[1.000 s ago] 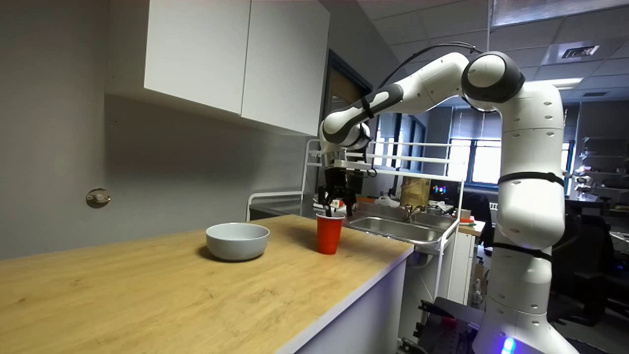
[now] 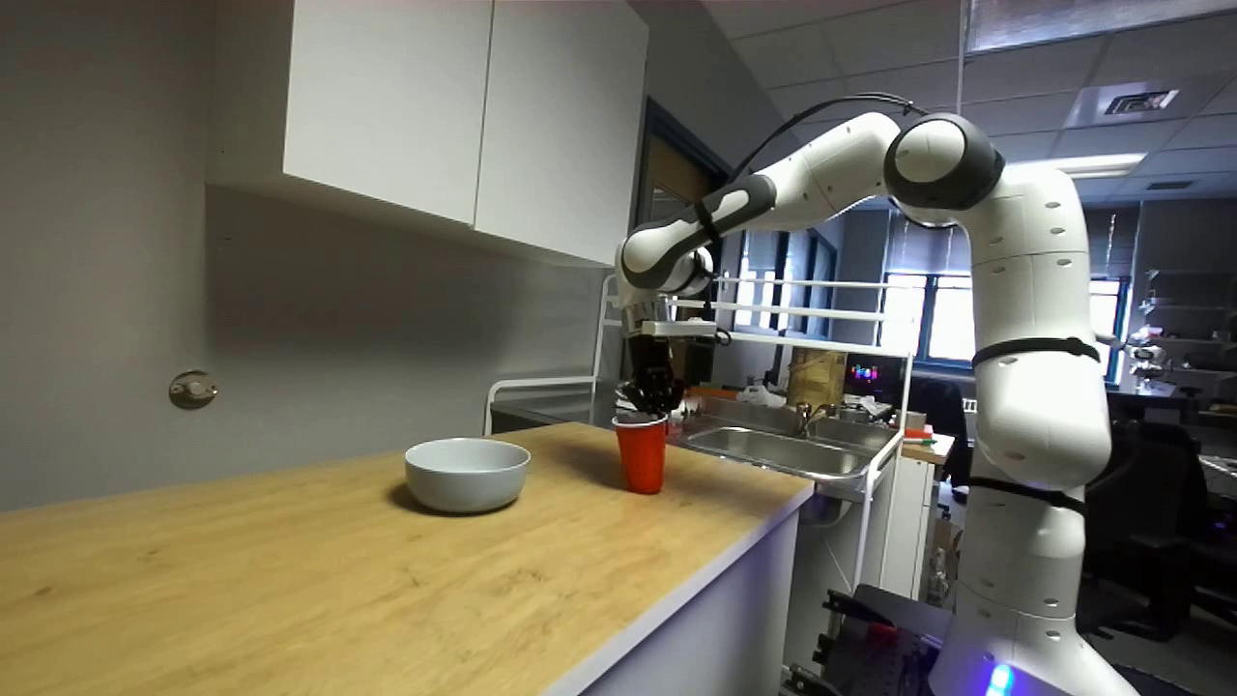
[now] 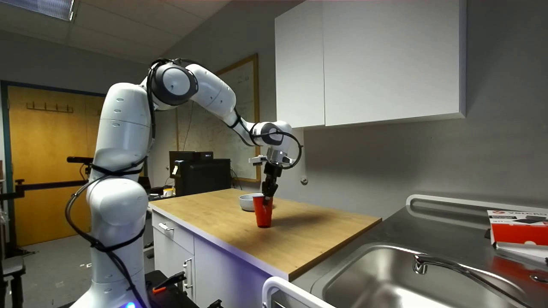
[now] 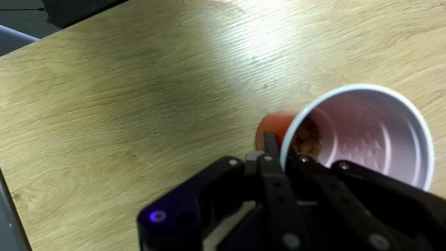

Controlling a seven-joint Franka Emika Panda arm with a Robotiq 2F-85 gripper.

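Note:
A red cup with a white rim and pale inside is at the right part of the wooden counter, leaning to one side. Brown nuts, which look like almonds, lie in its bottom. My gripper is shut on the cup's wall, one finger outside it and the other inside, partly hidden by the rim. Beyond the cup in the second exterior view is a grey bowl; in the first exterior view this bowl stands upright to the left of the cup.
The wooden counter is bare around the bowl and cup. A metal sink with a faucet adjoins one end. White cabinets hang above the counter along the wall.
My gripper's fingers have come together on the cup's wall. From upright, the cup has become tilted and shifted slightly left in the first exterior view. The bowl has not moved.

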